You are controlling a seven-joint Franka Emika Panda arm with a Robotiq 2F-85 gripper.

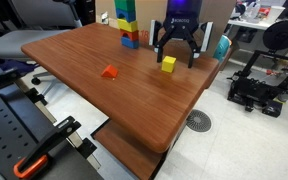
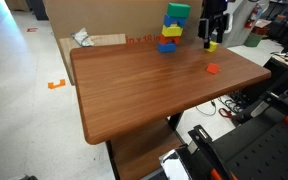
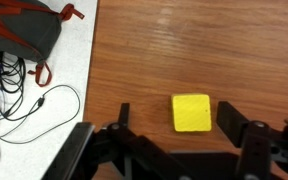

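A yellow block [image 1: 168,64] rests on the wooden table, close to its right edge in exterior view 1. Over it is my gripper [image 1: 176,58], pointing down, its fingers parted wider than the block. In the wrist view the yellow block [image 3: 192,113] appears between the dark fingertips, nearer to the right fingertip [image 3: 227,115] than to the left one [image 3: 122,114]. A gap shows on the left side, and nothing is gripped. Exterior view 2 shows the yellow block [image 2: 213,47] partly behind the fingers.
A stack of coloured blocks [image 1: 130,38], green on top and blue at the bottom, stands behind the gripper. A small red piece [image 1: 109,71] lies alone on the table. The table's front part [image 1: 144,105] is bare. Cables [image 3: 9,100] lie on the floor beyond the edge.
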